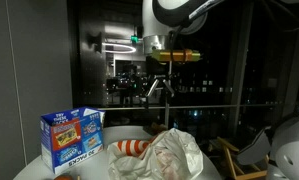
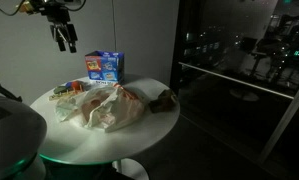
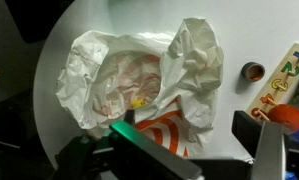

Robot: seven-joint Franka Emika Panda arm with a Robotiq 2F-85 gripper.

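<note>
A crumpled white plastic bag [image 1: 174,158] lies on the round white table, its mouth spread wide in the wrist view. Inside the bag [image 3: 197,82] an orange-and-white striped item [image 3: 169,127] shows near the edge closest to me, along with something reddish and a small yellow spot. High above the table hangs my gripper [image 1: 159,92], open and empty, pointing downward. Seen from the wrist, its dark fingers [image 3: 141,152] frame the near side of the bag without touching it. In the second exterior view the gripper [image 2: 66,40] is at the upper left, well clear of everything.
A blue and red snack box [image 1: 73,138] stands on the table. Beside the bag are a small dark round container [image 3: 253,71], a wooden board with colored pieces [image 3: 281,80] and an orange ball [image 3: 287,117]. A dark object [image 2: 164,101] rests near the table's edge.
</note>
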